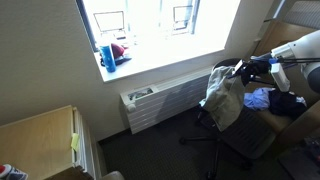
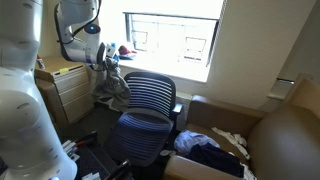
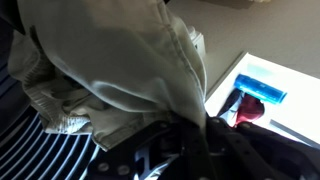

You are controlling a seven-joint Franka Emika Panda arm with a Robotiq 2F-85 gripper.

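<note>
A grey cloth (image 1: 224, 96) hangs from my gripper (image 1: 243, 68), which is shut on its upper part, in front of the office chair. In the wrist view the cloth (image 3: 120, 55) fills the upper left and runs down to the dark gripper fingers at the bottom; the pinched fold itself is partly hidden. Exterior view 2 shows the same cloth (image 2: 113, 92) drooping at the left of the chair's backrest. The black chair (image 2: 147, 103) has a slatted back and armrests, and its seat lies below and right of the cloth in exterior view 1.
A blue bottle (image 1: 108, 58) and a red item (image 1: 118, 50) stand on the windowsill (image 1: 165, 55). Dark clothes (image 2: 215, 158) lie on the brown couch (image 2: 205, 115). A wooden cabinet (image 1: 38, 145) is at the left. Floor between cabinet and chair is clear.
</note>
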